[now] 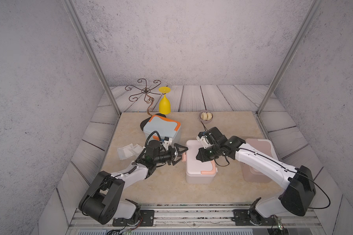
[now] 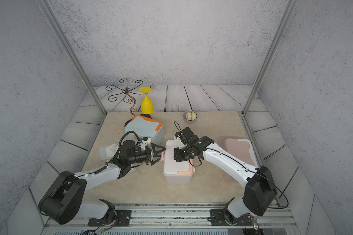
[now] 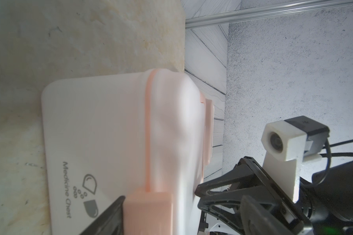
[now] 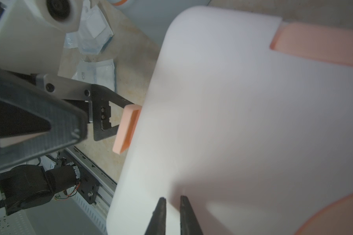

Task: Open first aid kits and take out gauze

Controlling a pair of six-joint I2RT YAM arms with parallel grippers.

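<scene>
A white first aid kit with peach trim, lettered "Medicine Chest", stands at the middle. My left gripper is at its left side, partly open around the peach latch. My right gripper rests over the lid; its fingertips are dark blurs low in the right wrist view against the lid, and what lies between them is unclear. A light blue kit with orange trim stands behind left. Flat white gauze packets lie at the left of the table.
A pinkish box stands at the right under my right arm. A yellow goblet, a scrolled metal stand and a bowl of pale items are at the back. The front of the table is bare.
</scene>
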